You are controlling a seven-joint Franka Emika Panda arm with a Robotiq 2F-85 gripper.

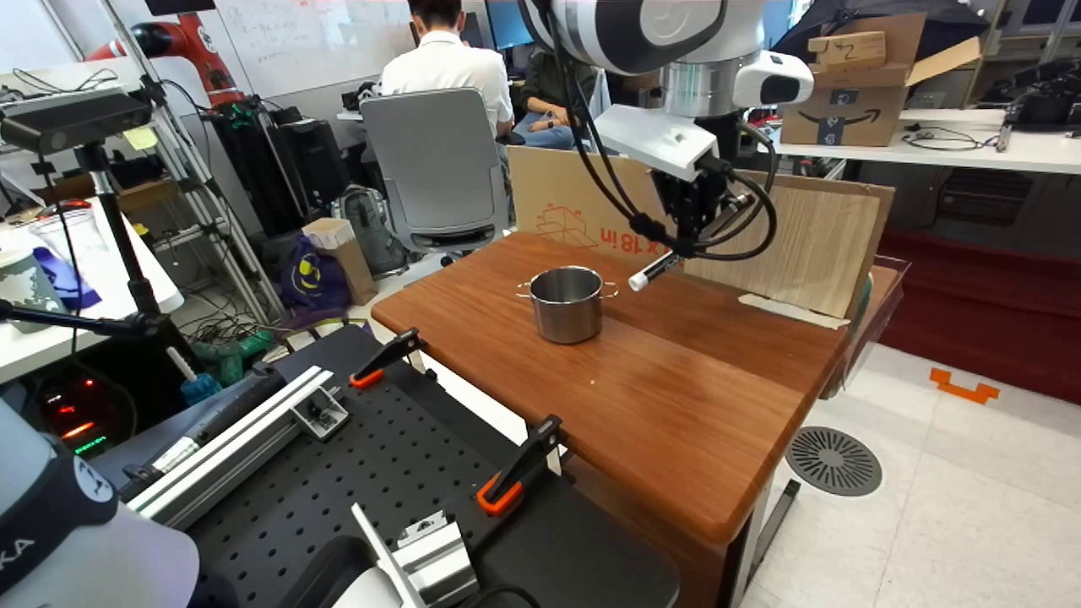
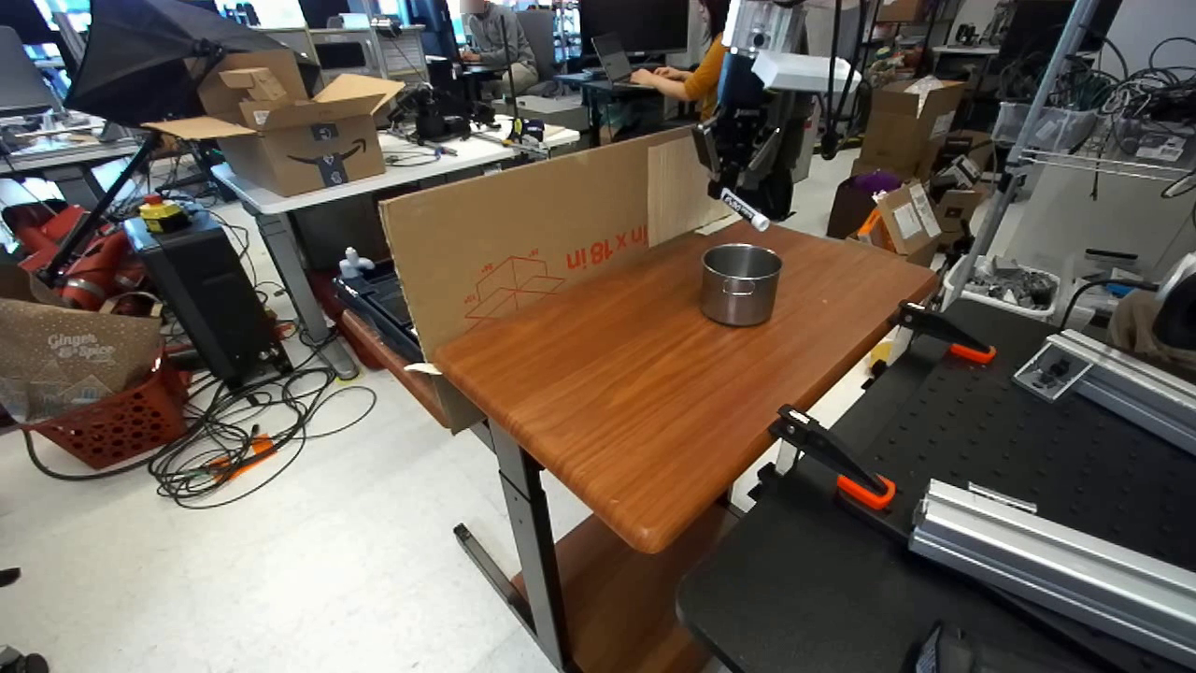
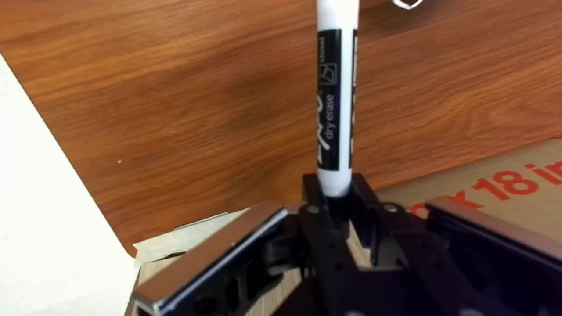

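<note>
A white dry-erase marker (image 3: 335,100) with a black label is pinched at one end between the fingertips of my gripper. In exterior view 1 the marker (image 1: 654,270) slants down toward the left, above the tabletop, with the gripper (image 1: 681,258) partly covered by cables. The open steel pot (image 1: 567,307) stands upright on the table, to the left of the marker there. In exterior view 2 the marker (image 2: 745,209) hangs behind and above the pot (image 2: 740,290), clear of its rim. The pot's floor is hidden; only a handle (image 3: 407,4) shows at the wrist view's top edge.
Cardboard panels (image 2: 527,230) line the table's far edge, close behind the gripper. The wooden table (image 2: 594,393) is otherwise bare, with free room in front. Black clamps (image 1: 522,466) with orange pads grip the near edge beside the black perforated board (image 1: 405,466).
</note>
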